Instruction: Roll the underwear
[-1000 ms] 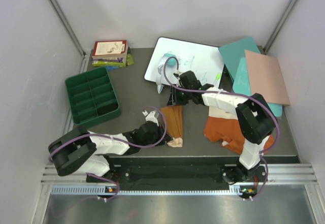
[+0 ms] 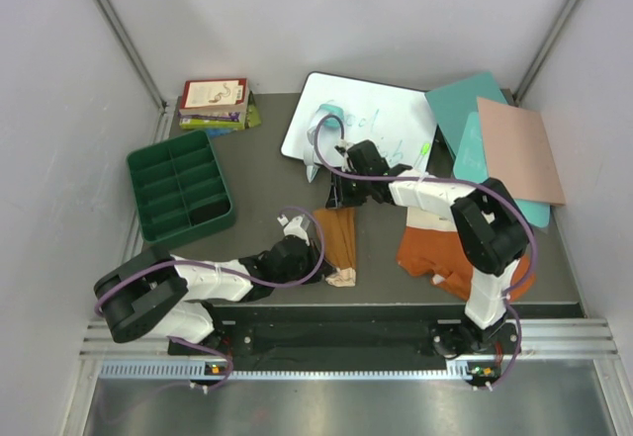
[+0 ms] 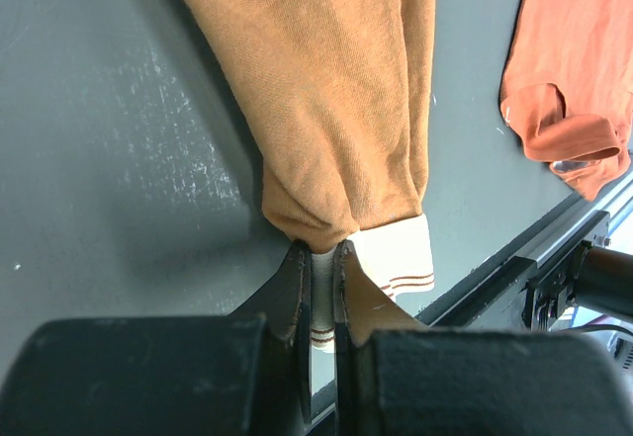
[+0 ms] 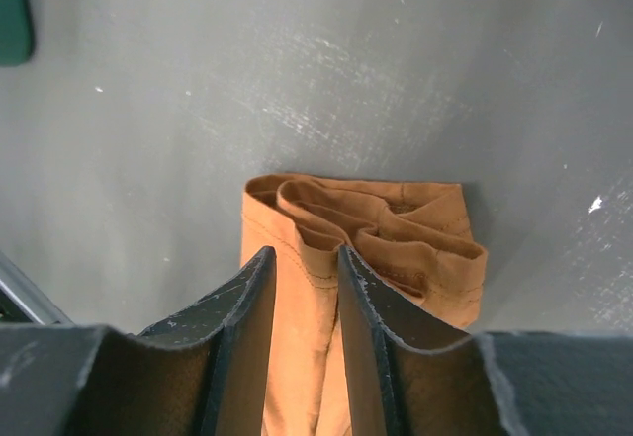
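Note:
The underwear [image 2: 340, 238] is a long folded strip of orange-brown cloth with a white band [image 3: 401, 253] at its near end. At that near end my left gripper is shut on the cloth just where brown meets white. Over the far end hangs my right gripper, its fingers apart with a fold of the underwear [image 4: 315, 268] showing in the gap. Whether those fingers touch the cloth I cannot tell. The far end looks loosely bunched, with several layers turned over.
A green compartment box [image 2: 183, 184] stands at the left, with stacked books [image 2: 214, 100] behind it. The whiteboard [image 2: 386, 110] lies at the back. More orange cloth [image 2: 435, 258] is spread on the right. Bare table separates the box from the underwear.
My right gripper has shifted very slightly over the far end of the underwear, its arm's elbow swinging a little to the left. The left arm and the cloth look unmoved.

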